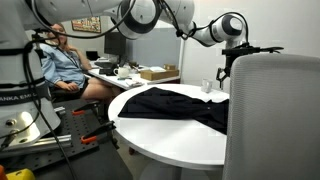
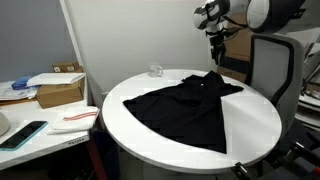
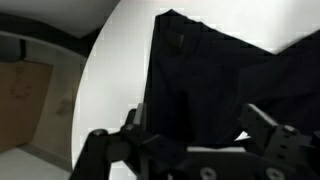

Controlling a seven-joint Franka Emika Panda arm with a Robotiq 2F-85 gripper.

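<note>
A black cloth (image 1: 172, 104) is spread unevenly over the round white table (image 1: 165, 143). Its flaps reach to the table's near side in exterior view 2, where the cloth (image 2: 186, 106) has creases and a bunched far part. In the wrist view, the cloth (image 3: 205, 75) lies below with one corner pointing up. My gripper is open, its two fingers standing apart with nothing held between them. Exterior view 2 has the gripper (image 2: 217, 58) above the far end of the cloth, clear of it.
A white cup (image 2: 155, 70) stands near the table's far edge. A grey chair back (image 1: 272, 118) blocks the right foreground. A black plate with orange clamps (image 1: 97, 134) is by the near edge. A person (image 1: 66, 68) sits at the left.
</note>
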